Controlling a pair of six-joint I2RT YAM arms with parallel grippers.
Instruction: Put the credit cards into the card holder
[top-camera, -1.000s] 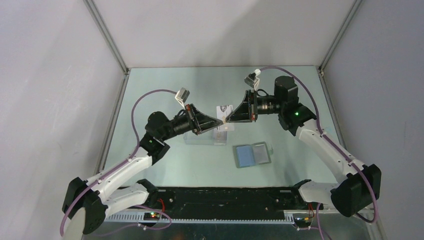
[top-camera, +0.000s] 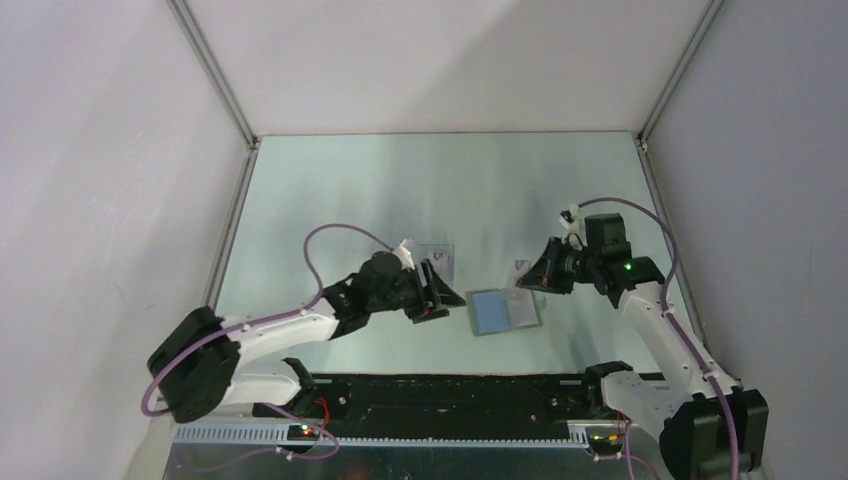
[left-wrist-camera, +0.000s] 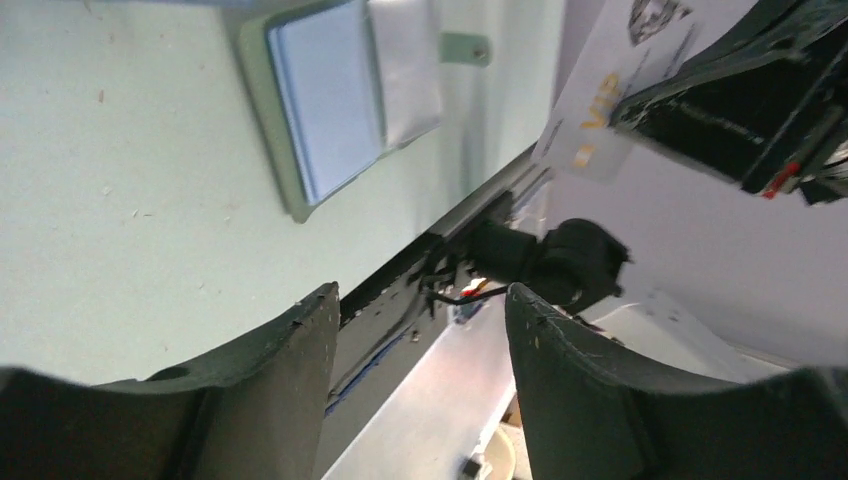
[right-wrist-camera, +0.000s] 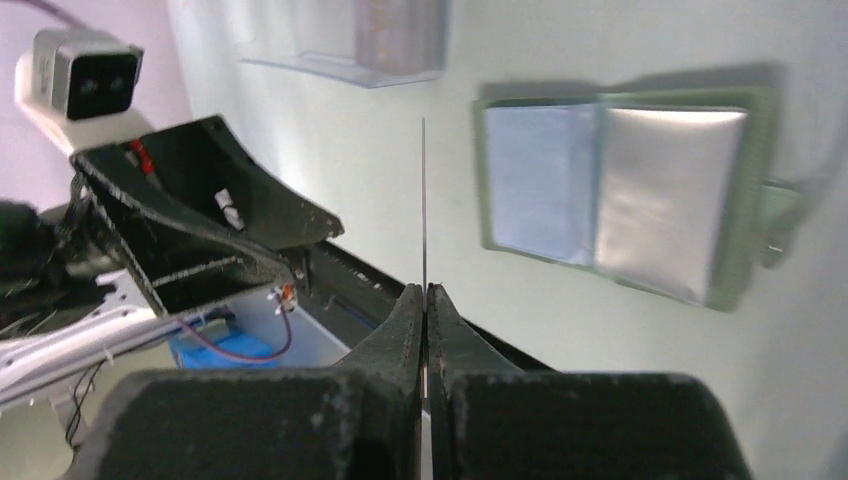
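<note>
My right gripper (top-camera: 521, 286) is shut on a thin pale card (left-wrist-camera: 583, 110) with golden lettering. Seen from the right wrist, this card (right-wrist-camera: 424, 200) is edge-on, standing straight out from the closed fingertips. The open card holder (top-camera: 476, 318) lies flat on the table, with a blue side on the left and a clear pocket (right-wrist-camera: 668, 190) on the right. In the top view the card overlaps the holder's right half; its height above it is hard to judge. My left gripper (top-camera: 455, 304) stands open at the holder's left, nothing between its fingers.
A clear plastic box (right-wrist-camera: 400, 45) sits behind and left of the holder, partly hidden by the left arm from above. The holder's small green tab (left-wrist-camera: 466, 49) sticks out at its right. The back of the table is bare.
Both grippers met at the card; now they are apart. The right one carried it right and toward the front, over the holder. The left opened and moved frontward to the holder's left.
</note>
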